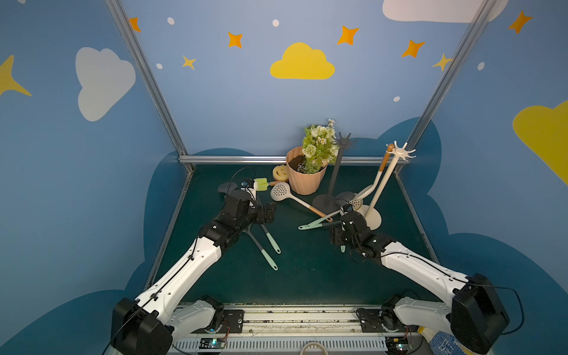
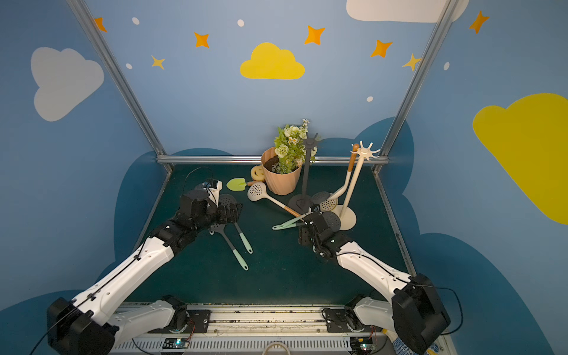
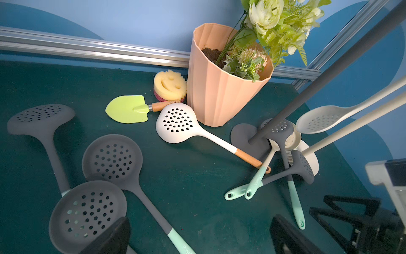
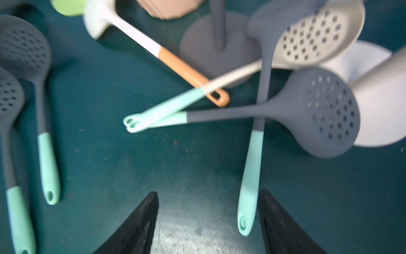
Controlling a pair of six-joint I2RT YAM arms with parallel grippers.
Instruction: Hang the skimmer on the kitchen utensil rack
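Note:
A white rack [image 1: 401,152] with a ring of hooks stands at the right, with one orange-handled white utensil [image 1: 381,168] hanging on it. A dark rack [image 1: 342,140] without utensils on its hooks is behind it. Several skimmers lie on the table. My open right gripper is over the mint handle [image 4: 248,190] of a dark skimmer; this handle's end shows close to the right finger [image 4: 270,211]. Across its shaft lies another dark skimmer [image 4: 332,110]. My left gripper is open, with nothing gripped, over the left skimmers, near a dark skimmer [image 3: 112,158].
A pink flower pot [image 3: 224,84] stands at the back, beside a sponge [image 3: 170,86] and a green trowel [image 3: 126,109]. One white skimmer [image 3: 176,122] lies in front of it. Crossed handles crowd the rack bases. Bare table [image 1: 307,272] is free at the front middle.

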